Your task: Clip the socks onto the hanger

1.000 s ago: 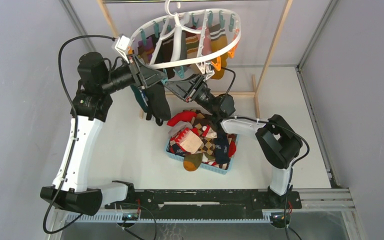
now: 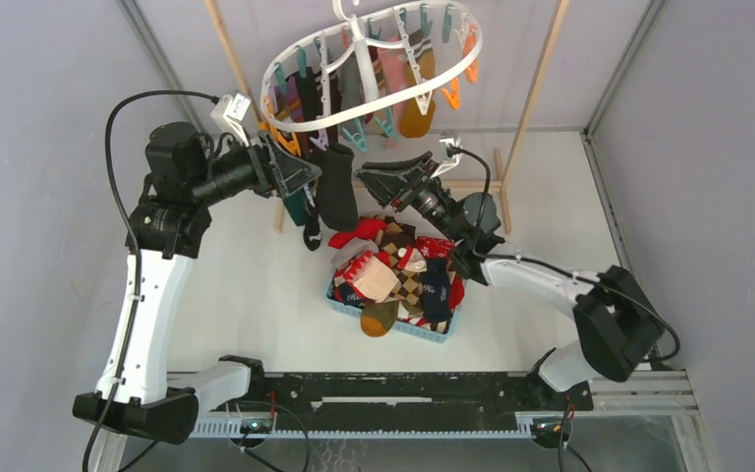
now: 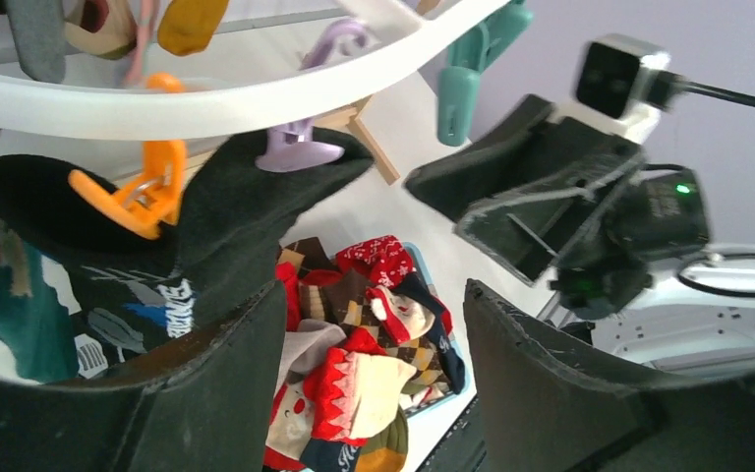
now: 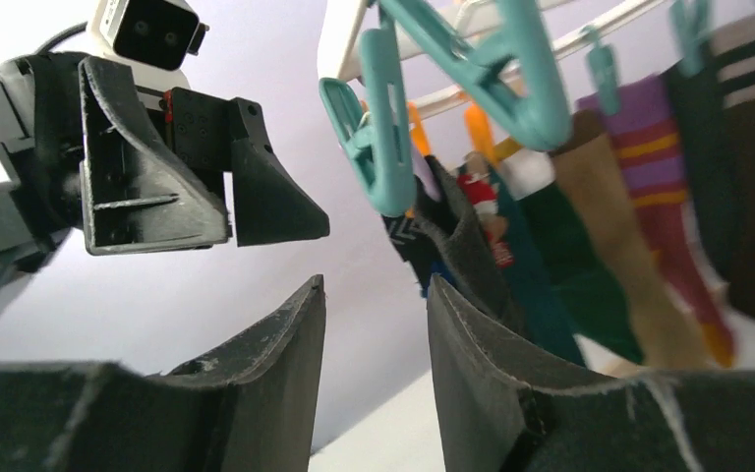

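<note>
A black sock [image 3: 226, 226] hangs from the white oval hanger [image 2: 383, 101], an orange clip [image 3: 152, 187] and a purple clip [image 3: 300, 147] at its top edge. From above, the dark sock [image 2: 336, 187] dangles between my two grippers. My left gripper stands open beside it, nothing between the fingers. To the right, apart from the sock, my right gripper is open and empty too. Other socks, among them a striped one [image 4: 659, 177], hang along the hanger. A teal clip [image 4: 388, 128] on the rim bears no sock.
Below the hanger, a light blue basket [image 2: 423, 332] full of mixed socks stands on the white table [image 2: 246, 295]. Wooden stand legs [image 2: 538, 84] rise behind. The table is clear on both sides of the basket.
My right gripper has drawn away to the right from beside the left one. The dark sock now hangs in the gap, and the hanger has swung. My left arm moved little.
</note>
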